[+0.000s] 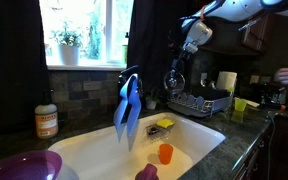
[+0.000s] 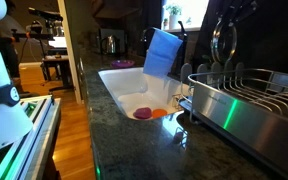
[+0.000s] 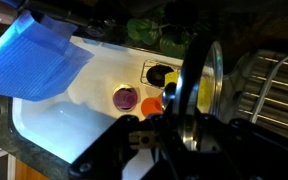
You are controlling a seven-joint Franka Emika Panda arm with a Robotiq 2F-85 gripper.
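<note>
A round, shiny metal-rimmed utensil (image 1: 174, 79) hangs beneath my gripper (image 1: 188, 50), above the far end of the sink and dish rack. In the wrist view my gripper is shut on this utensil (image 3: 217, 73), whose curved bright rim stands out in front of the fingers. Exterior view 2 shows the utensil (image 2: 216, 45) as an upright ring higher than the rack. The exact grasp point is too dark to make out, and I cannot tell what kind of utensil it is.
A metal dish rack (image 1: 199, 103) sits right of the white sink (image 1: 99, 145). In the sink are an orange cup (image 1: 165, 153), a dark red cup (image 3: 125, 98) and a yellow sponge (image 1: 165, 123). A blue cloth (image 1: 128, 105) hangs over the faucet. Dark counter (image 2: 134, 150) runs alongside.
</note>
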